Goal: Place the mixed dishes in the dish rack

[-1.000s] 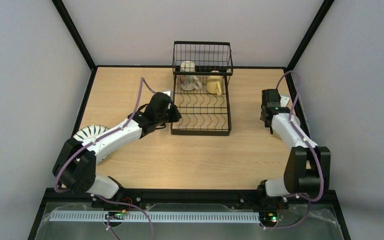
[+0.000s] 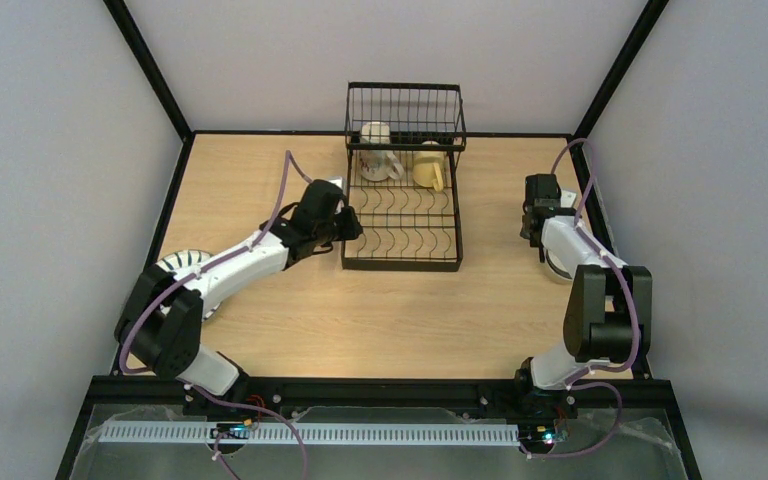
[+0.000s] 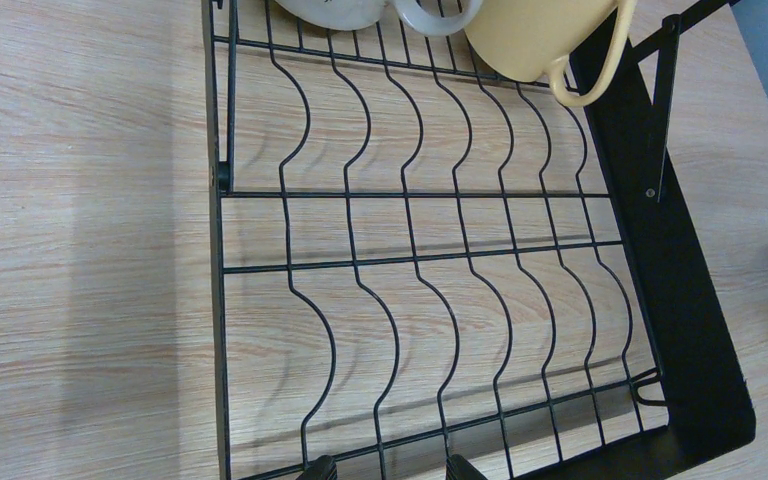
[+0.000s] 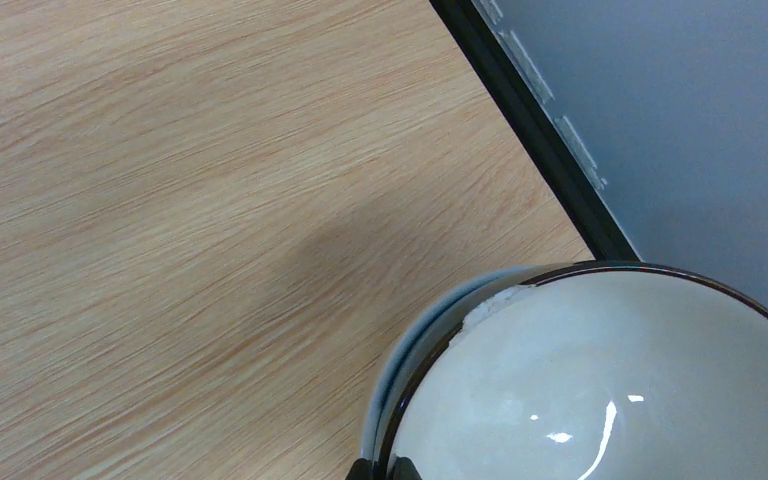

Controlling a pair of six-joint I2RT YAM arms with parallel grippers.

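Note:
A white bowl with a dark brown rim (image 4: 600, 390) fills the lower right of the right wrist view. My right gripper is shut on the left part of its rim. A bluish-grey edge shows just outside that rim; whether it is the bowl's outer wall or another dish I cannot tell. From above, the right arm hides most of the bowl. The black wire dish rack (image 2: 400, 266) stands mid-table. Above its lower left part, my left gripper stands open, no dish between its fingertips. A white mug (image 2: 376, 166) and a yellow mug (image 2: 427, 170) sit at the rack's back.
A striped dish (image 2: 184, 259) lies at the left, partly under the left arm. The rack's front rows are empty. Bare table lies between the rack and the right arm. A dark frame edge (image 4: 540, 130) and wall stand close beyond the bowl.
The left arm has shifted only slightly.

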